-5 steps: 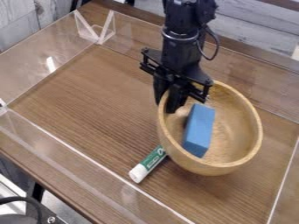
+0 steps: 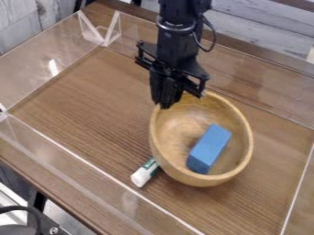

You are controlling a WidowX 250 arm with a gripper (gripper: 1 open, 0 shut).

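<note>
A tan oval bowl [image 2: 173,147] sits on the wooden tray floor with a blue block [image 2: 210,146] inside, toward its right. A green and white tube [image 2: 143,175] lies at the bowl's lower left, partly against it. My black gripper [image 2: 164,84] is over the bowl's upper left rim; whether its fingers are shut on the rim cannot be told.
The wooden floor [image 2: 73,119] is clear to the left. Pale walls edge the workspace, with a clear bracket at the back left and a black cable in the lower left corner.
The bowl has shifted down and left, closer over the tube. My gripper has moved slightly left along with it.
</note>
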